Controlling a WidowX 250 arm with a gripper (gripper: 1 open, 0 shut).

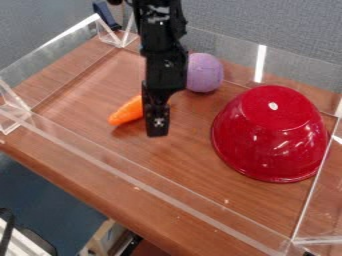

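Note:
My black gripper point(156, 118) hangs down over the middle of the wooden board, its fingertips beside and partly in front of an orange carrot point(126, 113), which lies left of them and is partly hidden. I cannot tell whether the fingers hold it. Behind the gripper to the right sits a purple round object point(205, 73). A large red bowl point(269, 130) rests upside down on the right side.
Clear low walls point(293, 237) border the wooden surface point(160, 190). The front and left parts of the board are clear.

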